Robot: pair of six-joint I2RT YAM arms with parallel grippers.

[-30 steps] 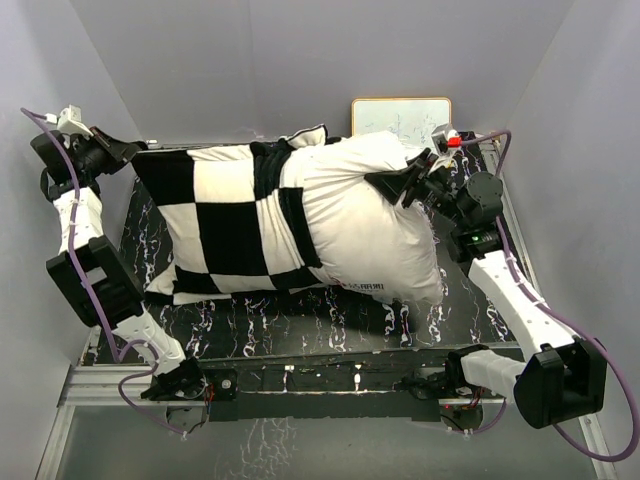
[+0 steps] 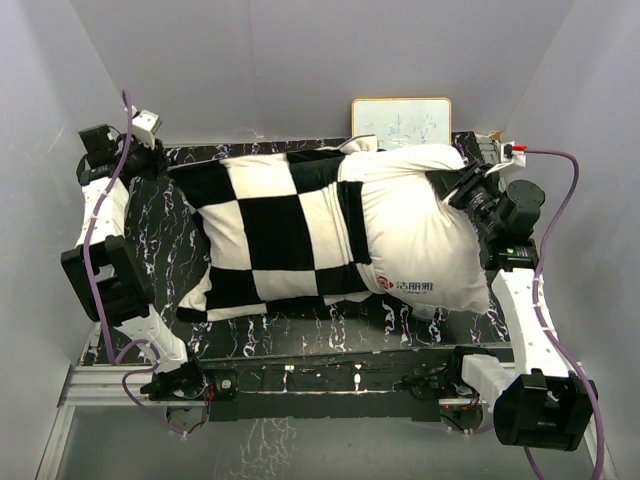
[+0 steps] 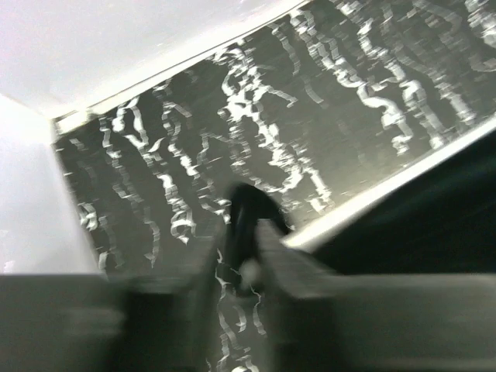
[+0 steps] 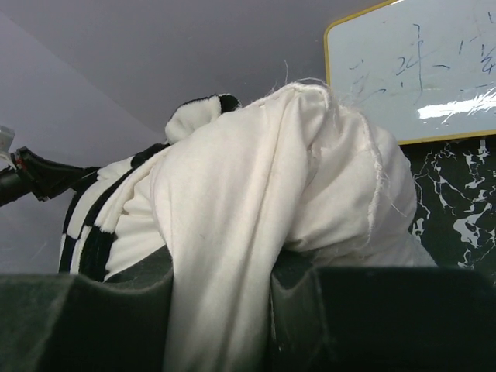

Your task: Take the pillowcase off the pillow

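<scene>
The black-and-white checked pillowcase [image 2: 278,230] covers the left and middle of the pillow; the white pillow [image 2: 415,250] with red logo shows bare on the right. My right gripper [image 2: 450,183] is shut on white fabric [image 4: 221,225] at the pillow's upper right end, bunched between its fingers. My left gripper [image 2: 155,160] is up at the far left, apart from the pillowcase's upper left corner; in the left wrist view it is blurred, with dark cloth beside it and the marbled table beyond it.
A whiteboard [image 2: 400,120] leans at the back. The dark marbled table [image 2: 160,250] is bare at the left and along the front. Grey walls enclose the sides and back.
The pillow, pillowcase and right gripper have moved right. My left gripper has moved slightly right and is now apart from the pillowcase corner it was at.
</scene>
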